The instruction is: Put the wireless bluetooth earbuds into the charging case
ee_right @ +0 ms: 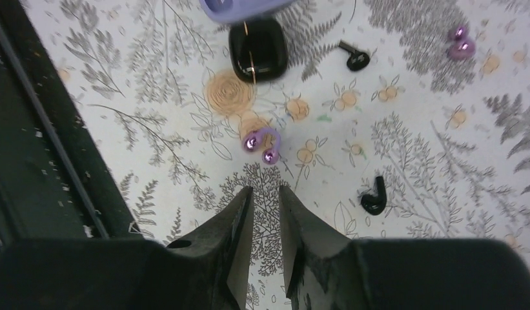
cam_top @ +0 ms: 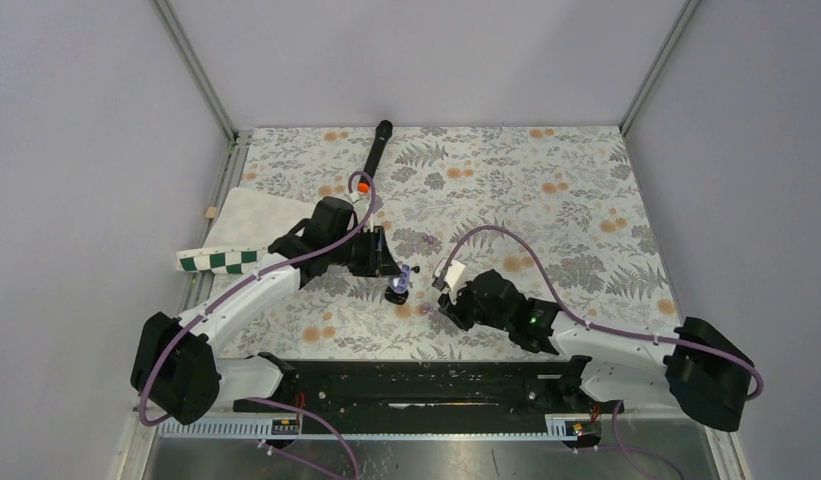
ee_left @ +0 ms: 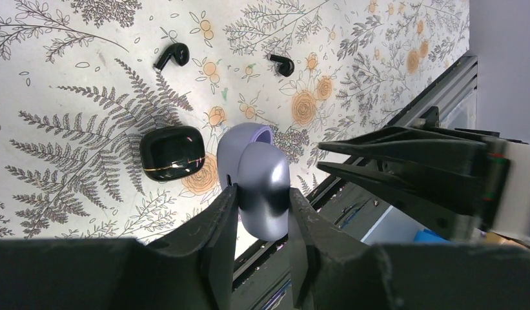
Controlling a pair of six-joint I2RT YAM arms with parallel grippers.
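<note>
My left gripper is shut on a lilac charging case [ee_left: 262,174], held above the table. A black case [ee_left: 172,153] lies beside it on the cloth. Two black earbuds lie loose in the left wrist view, one at the left [ee_left: 177,53] and another at the right [ee_left: 285,64]. In the right wrist view one purple clip-on earbud lies below the black case, and another lies at upper right. My right gripper hangs over the cloth right of the cases, its fingertips close together; nothing shows between them.
A black microphone [cam_top: 376,150] lies at the back of the patterned table. A white mat [cam_top: 241,218] and a green-and-white striped item are at the left. The right half of the table is clear. The front edge [cam_top: 426,361] runs close below both arms.
</note>
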